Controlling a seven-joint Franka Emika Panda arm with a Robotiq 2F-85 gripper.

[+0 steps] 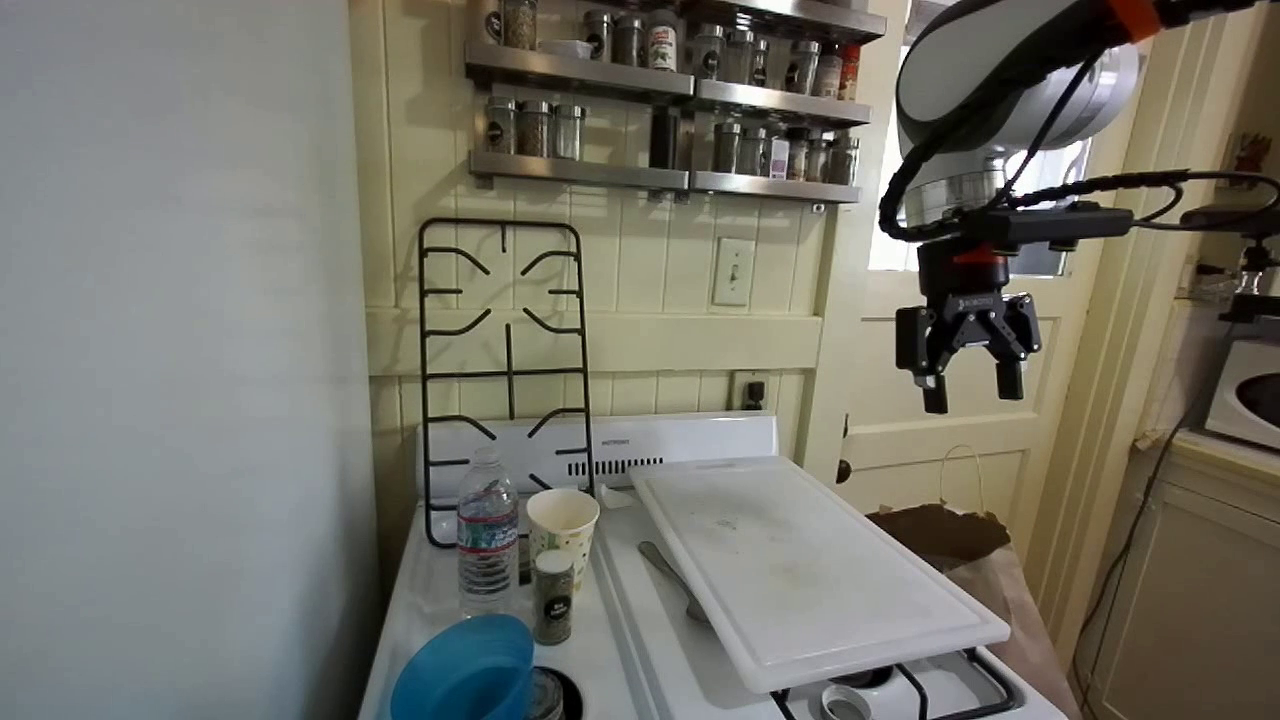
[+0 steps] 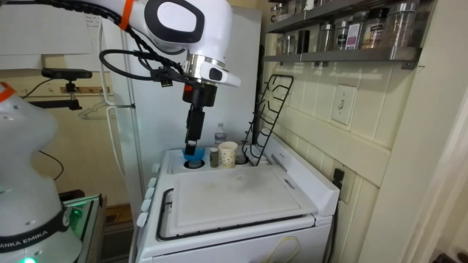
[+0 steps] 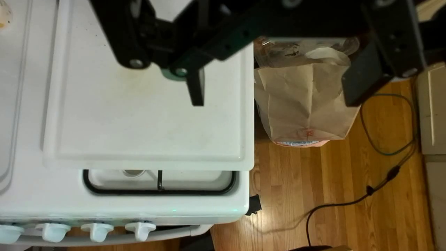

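My gripper hangs in the air above the right side of the stove, its fingers spread wide and nothing between them. In the wrist view a gap separates the two black fingertips; the white cutting board and a paper bag show below. The white cutting board lies on the stove's right half. On the left half stand a clear water bottle, a patterned paper cup and a small spice jar. A blue bowl sits tilted at the front left. A spoon rests partly beside the board.
A black burner grate leans upright against the back wall. Metal shelves with several spice jars hang above. The paper bag stands on the floor right of the stove. A fridge side bounds the stove's far side.
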